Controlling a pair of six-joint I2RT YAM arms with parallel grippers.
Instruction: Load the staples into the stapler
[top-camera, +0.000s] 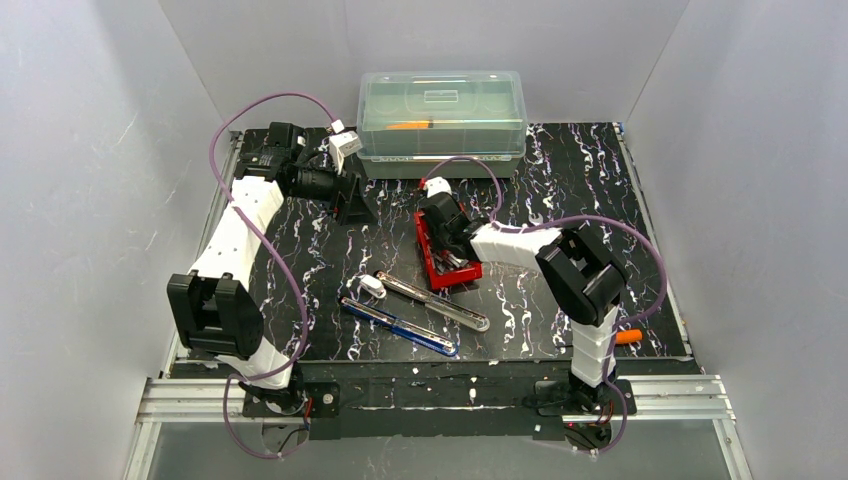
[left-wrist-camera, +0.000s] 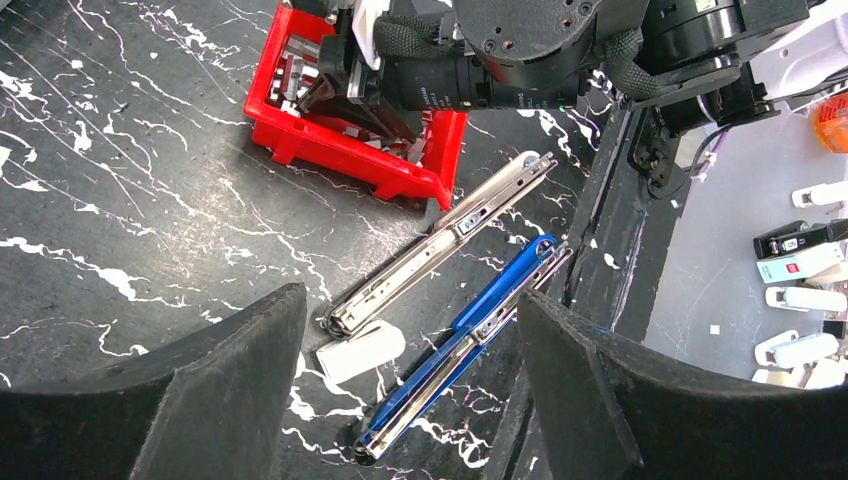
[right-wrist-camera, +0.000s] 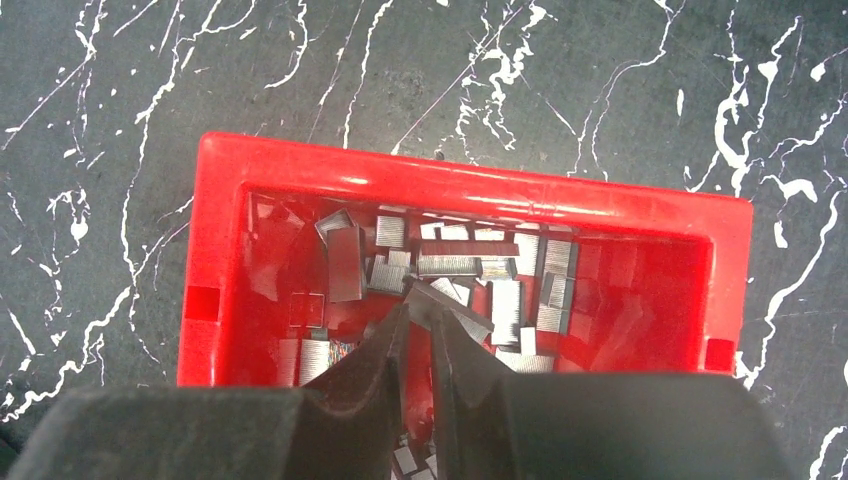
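The red bin (top-camera: 473, 274) holds several loose silver staple strips (right-wrist-camera: 506, 312). My right gripper reaches into this bin, its narrow fingertips slightly apart. A dark strip (right-wrist-camera: 455, 310) lies right at those tips; it does not show as gripped. Two long, slim staplers lie opened out on the table: a blue one (top-camera: 398, 326) and a grey one (top-camera: 435, 301). Back on the left, my left gripper hangs in the air with its fingers part open and nothing between them. In its view both staplers appear beyond the fingers.
A small white object (top-camera: 372, 287) lies by the staplers' left ends. Behind the red bin stands a large clear green-lidded box (top-camera: 440, 110). An orange-handled tool (top-camera: 628, 337) is at the front right. The table's left middle is free.
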